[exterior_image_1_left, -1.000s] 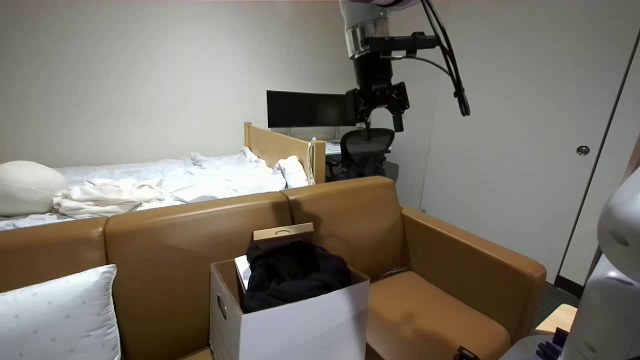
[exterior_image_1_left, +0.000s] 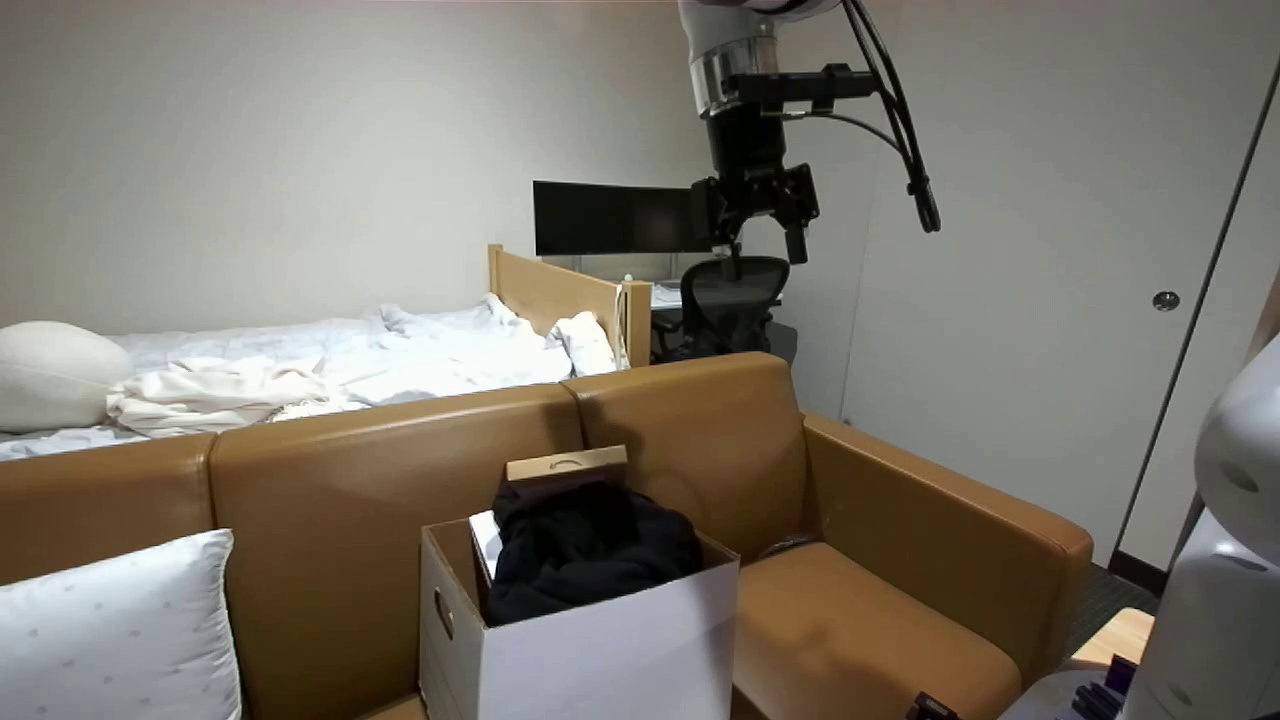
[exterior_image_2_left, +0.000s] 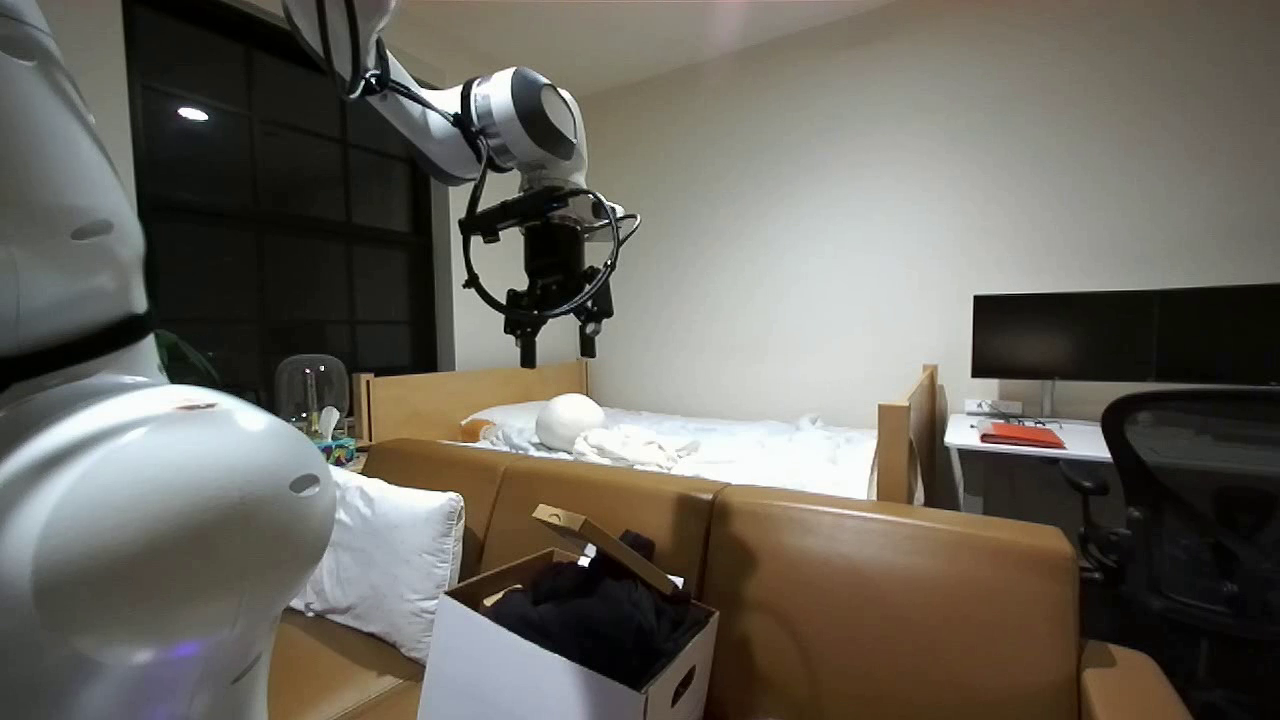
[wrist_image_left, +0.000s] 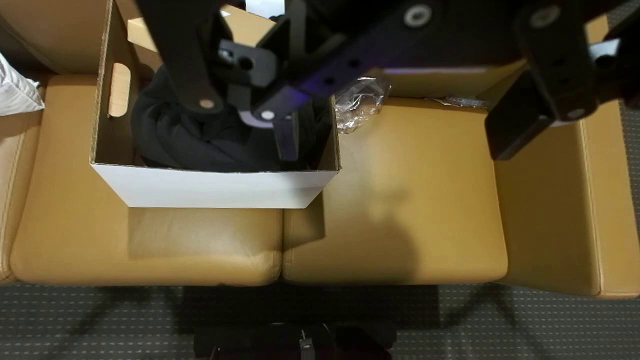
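My gripper (exterior_image_1_left: 764, 259) hangs high above the couch, open, its fingers well apart and nothing between them. In the second exterior view the gripper (exterior_image_2_left: 558, 356) points straight down in the air. On the couch stands a white box (exterior_image_1_left: 612, 654), filled with bunched black cloth (exterior_image_1_left: 594, 546). A smaller tan carton (exterior_image_1_left: 566, 464) sticks up at the box's back. Looking down from the wrist, one finger (wrist_image_left: 286, 138) overlaps the black cloth (wrist_image_left: 198, 135), while the other finger (wrist_image_left: 516, 117) lies over the couch's right side. The bottom of the box is hidden.
The brown couch (exterior_image_1_left: 912, 618) has a bare seat right of the box, with crumpled clear plastic (wrist_image_left: 361, 102) near the backrest. A white pillow (exterior_image_1_left: 120, 630) leans at the left. Behind stand a bed (exterior_image_1_left: 396, 348) and an office chair (exterior_image_2_left: 1200, 504).
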